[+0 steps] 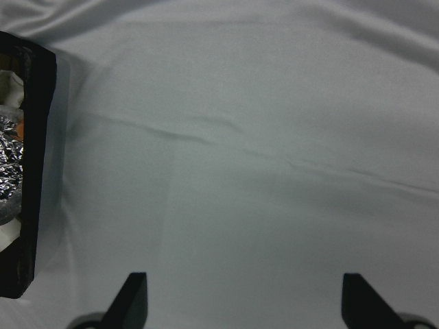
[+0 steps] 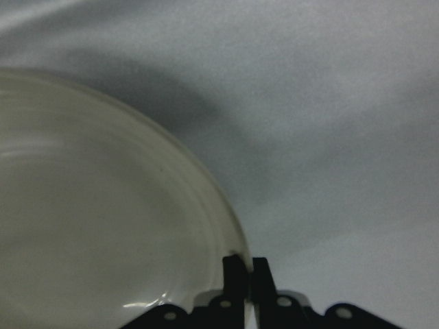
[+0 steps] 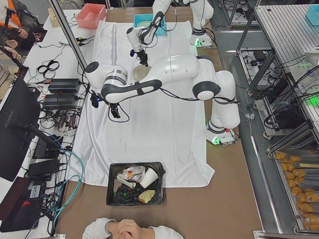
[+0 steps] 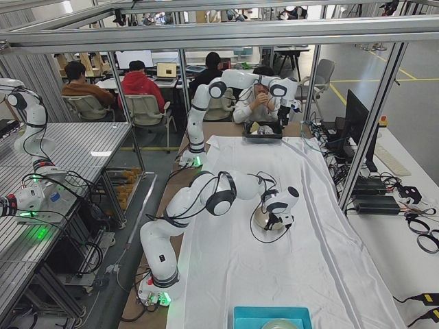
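A cream plate [image 2: 103, 192] lies on the white cloth, seen at the middle of the camera right view [image 4: 262, 216]. My right gripper is at its rim, fingers close together on the edge, apparently shut on it. My left gripper is open over bare cloth, nothing between its fingers, beside a black bin [image 1: 38, 157] holding foil, a white cup [image 3: 149, 177] and other rubbish.
A blue tray [image 4: 272, 314] with a dish in it stands at the cloth's far end from the bin. Monitors, cables and black boxes line the side desk. The cloth between plate and bin is clear.
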